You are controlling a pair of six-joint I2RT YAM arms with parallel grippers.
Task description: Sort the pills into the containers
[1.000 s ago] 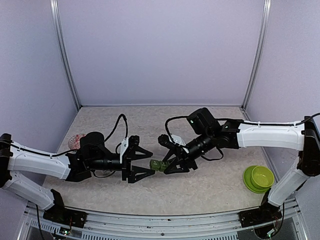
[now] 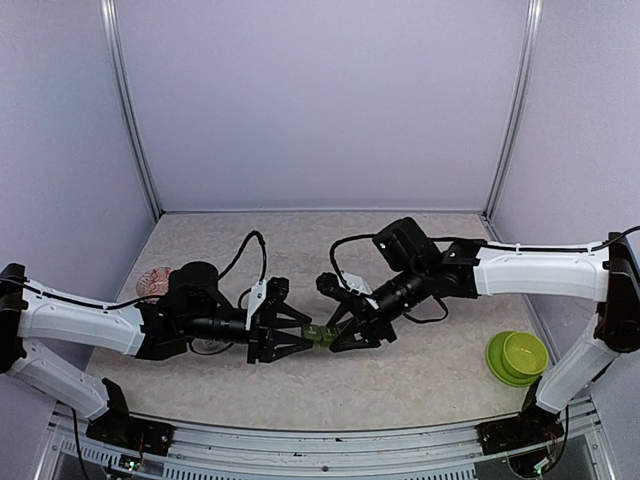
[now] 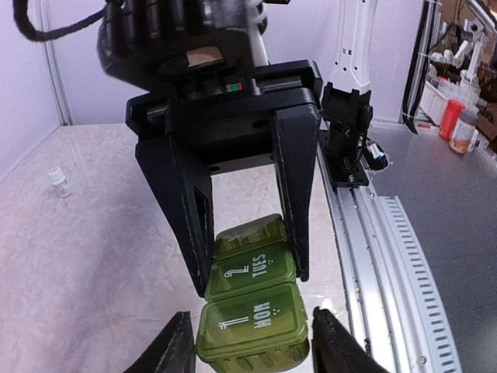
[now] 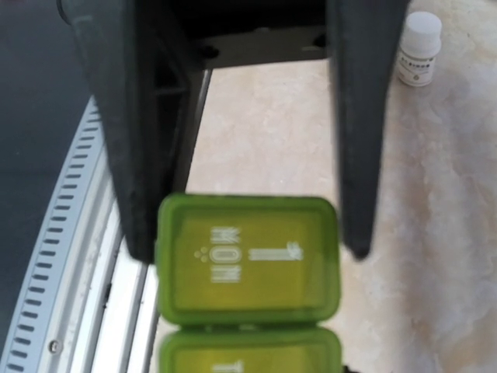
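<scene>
A green pill box (image 2: 320,336) with lidded day compartments hangs over the middle of the table, my right gripper (image 2: 340,334) shut on it. In the left wrist view its MON (image 3: 252,326) and TUES (image 3: 250,272) lids face up, the TUES lid between the fingers of my right gripper, the MON lid out past their tips. My left gripper (image 2: 305,336) is part open around the box's free end, its fingertips close to it. In the right wrist view the MON lid (image 4: 248,260) shows large. A small white pill bottle stands on the table, also in the left wrist view (image 3: 59,182).
A green bowl (image 2: 525,352) on a green plate (image 2: 495,365) sits at the front right. A red patterned item (image 2: 153,281) lies at the left, partly behind the left arm. The back of the table is clear.
My left gripper has moved right toward the pill box, and its fingers have drawn closer together. My right gripper with the box is almost still.
</scene>
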